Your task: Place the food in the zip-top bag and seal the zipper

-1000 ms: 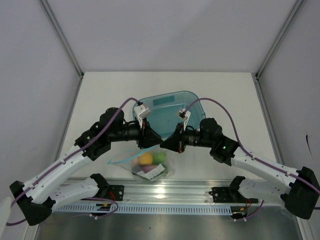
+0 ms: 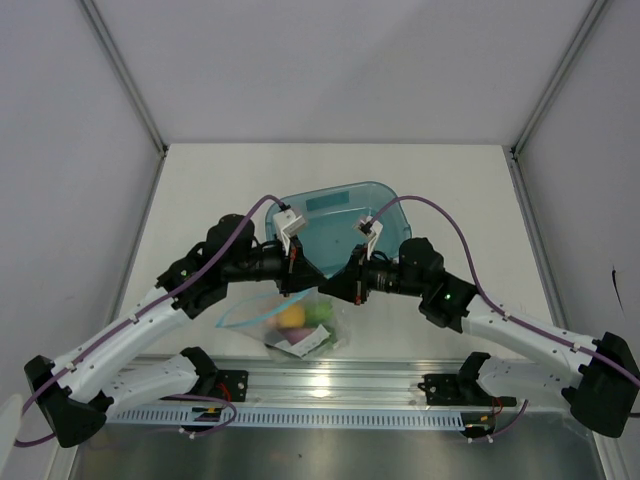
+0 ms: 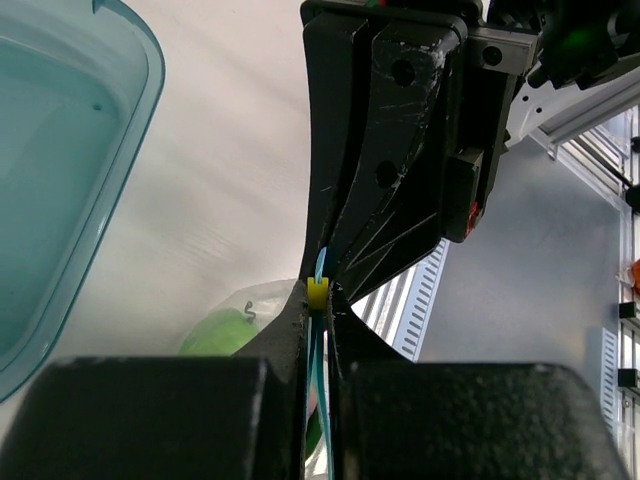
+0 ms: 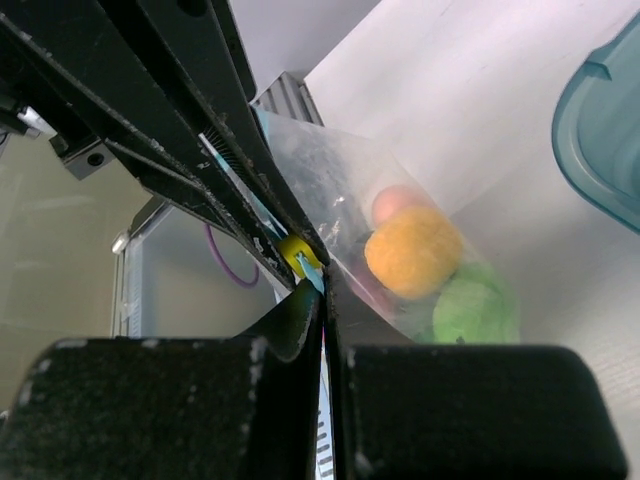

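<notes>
The zip top bag [image 2: 292, 330] lies at the table's front, holding toy food in yellow, pink and green; the orange-yellow piece [image 4: 412, 252] shows through its plastic. My two grippers meet above it. My left gripper [image 2: 318, 278] is shut on the blue zipper strip [image 3: 321, 390], with the yellow slider [image 3: 318, 293] at its fingertips. My right gripper is shut at the same spot, on the blue zipper's end beside the slider. The fingers of each partly hide what the other holds.
A teal plastic bin [image 2: 330, 232] sits behind the grippers. The white table [image 2: 490, 220] is clear on both sides of it. The metal rail [image 2: 320, 372] runs along the front edge, just beyond the bag.
My left arm has shifted very slightly over the last second. The right arm, the bag and the bin look unchanged.
</notes>
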